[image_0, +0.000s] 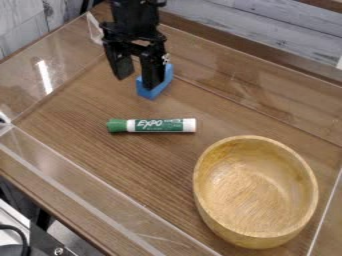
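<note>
My black gripper (135, 62) hangs at the upper middle, open, its two fingers apart. A blue block (155, 83) lies on the wooden table just right of and partly behind the fingers. A green and white EXPO marker (151, 125) lies crosswise in the middle of the table, nearer the viewer than the gripper.
A large empty tan bowl (254, 190) takes up the lower right. The wooden table (94, 180) is clear at the lower left and at the upper right. Cables show at the bottom left edge.
</note>
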